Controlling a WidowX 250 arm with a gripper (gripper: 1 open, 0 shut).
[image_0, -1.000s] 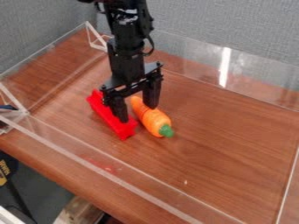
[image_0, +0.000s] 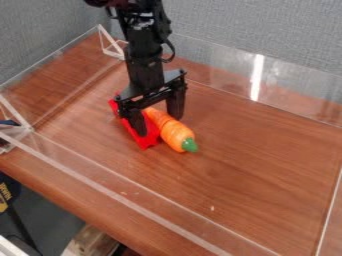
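The black gripper (image_0: 152, 108) hangs low over a red elongated object (image_0: 144, 137) and an orange carrot (image_0: 177, 131) with a green tip, which lie side by side on the wooden table. Its fingers reach down to either side, partly covering the red object and the carrot's upper end. Whether it holds either one I cannot tell.
A clear low wall (image_0: 255, 70) runs along the back of the table (image_0: 254, 170). The right and front of the table are bare. Some small items sit outside the left edge.
The gripper has shifted a little over the red object. The red object and carrot have shifted slightly.
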